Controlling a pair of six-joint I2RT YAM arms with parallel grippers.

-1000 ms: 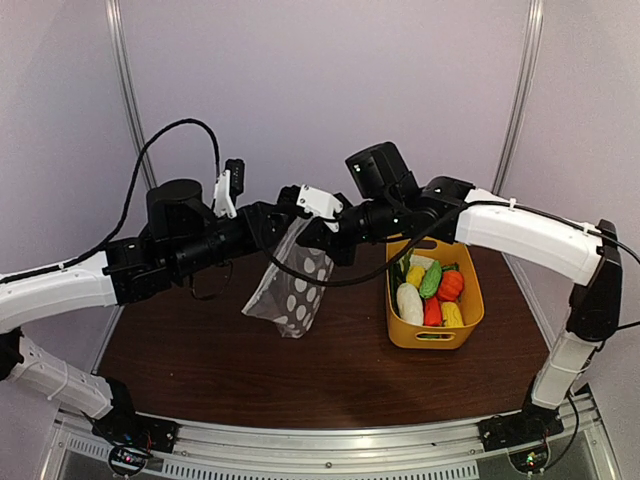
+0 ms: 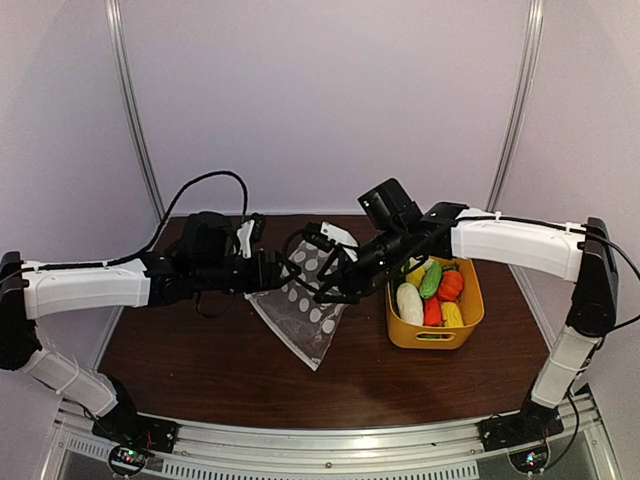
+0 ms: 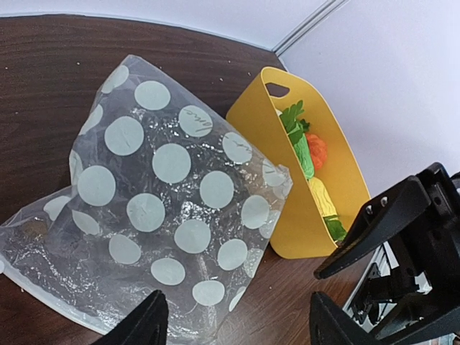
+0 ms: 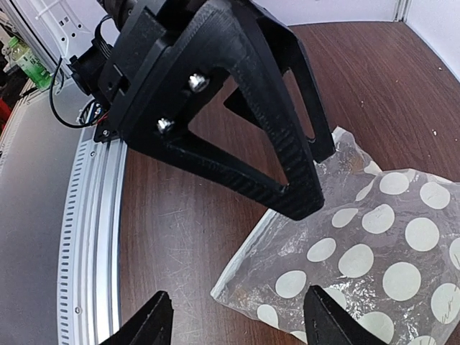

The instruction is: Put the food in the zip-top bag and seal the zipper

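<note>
The clear zip top bag point(image 2: 300, 325) with white dots lies on the dark table between the two arms, partly covered by them in the top view. In the left wrist view the bag point(image 3: 171, 162) is spread out and creased; no food shows in it. My left gripper is open above the bag, its fingers apart with nothing held. Opposite it, my right gripper also stands open and empty, the bag point(image 4: 402, 282) stretching beyond it to the left. The food sits in the yellow bin: a white vegetable point(image 2: 410, 303), a green one point(image 2: 431, 280) and an orange-red one point(image 2: 451, 285).
The yellow bin point(image 2: 428, 338) stands right of the bag, close by the right forearm. Both grippers are very near each other over the bag. Bare table point(image 2: 200, 370) lies in front and to the left.
The bag, earlier hanging from the grippers, now lies on the table, its lower corner nearer the front. Both grippers have come down and let it go.
</note>
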